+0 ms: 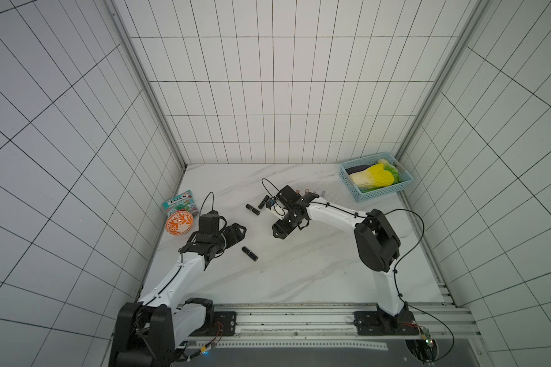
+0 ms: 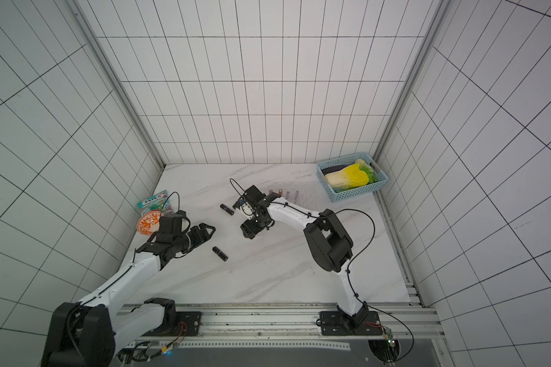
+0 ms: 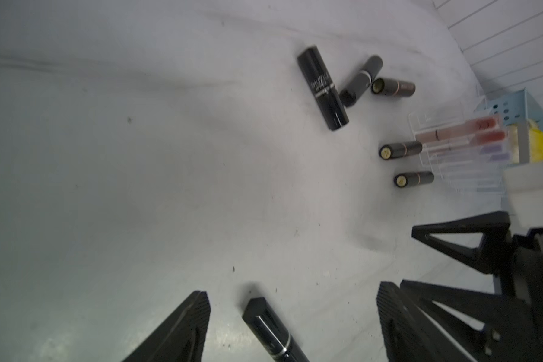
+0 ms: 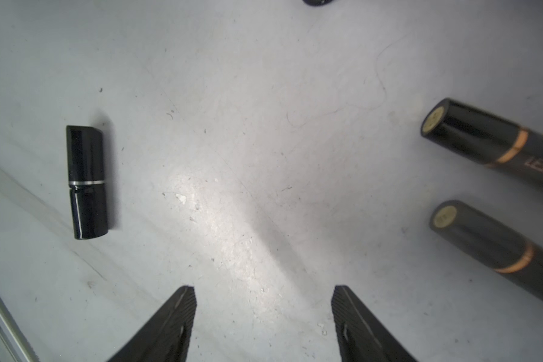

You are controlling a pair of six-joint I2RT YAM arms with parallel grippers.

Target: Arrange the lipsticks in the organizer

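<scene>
A black lipstick (image 1: 249, 253) lies alone on the table front-left, between and ahead of the fingers of my open left gripper. My open right gripper hangs over the table's middle, nothing between its fingers; a silver-banded lipstick (image 4: 87, 181) and two gold-banded lipsticks (image 4: 488, 135) lie around it. Several more black lipsticks (image 3: 322, 87) lie farther back. The clear organizer (image 3: 464, 169), with pink and lilac tubes in it, stands behind my right arm, partly hidden in both top views.
A blue basket (image 1: 373, 190) of vegetables stands at the back right. An orange-and-white item (image 1: 179, 223) and a teal package (image 1: 177, 200) lie at the left. The front middle of the table is clear.
</scene>
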